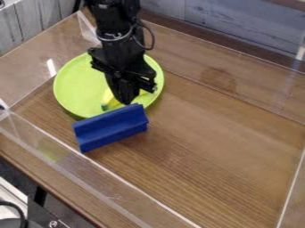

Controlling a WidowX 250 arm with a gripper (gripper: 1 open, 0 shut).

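The black gripper (125,89) is lowered over a green plate (74,89) in the camera view, its fingers pointing down. A small yellow object (109,100) with a greenish end lies under the gripper, partly hidden by it. Whether it is held between the fingers is hard to see. A blue block (110,129) sits just in front of the plate, toward the lower left.
The wooden table (215,134) is bare to the right. A pale wall (238,27) runs along the back. The table's left edge, with clear strips along it, is near the plate and block.
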